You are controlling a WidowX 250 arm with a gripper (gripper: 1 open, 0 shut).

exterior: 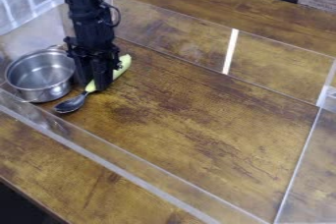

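A metal pot (37,77) sits at the left of the wooden table. Right beside it lies a spoon (71,104) with a silver bowl and a pale yellow-green handle (122,65). My black gripper (97,77) is down over the handle, close against the pot's right side. It looks shut on the spoon's handle, though the fingertips are dark and hard to make out.
The wooden table (210,120) is clear to the right and front. Clear panels or tape lines border the work area, with a white strip at the upper right and a dark slot at the back.
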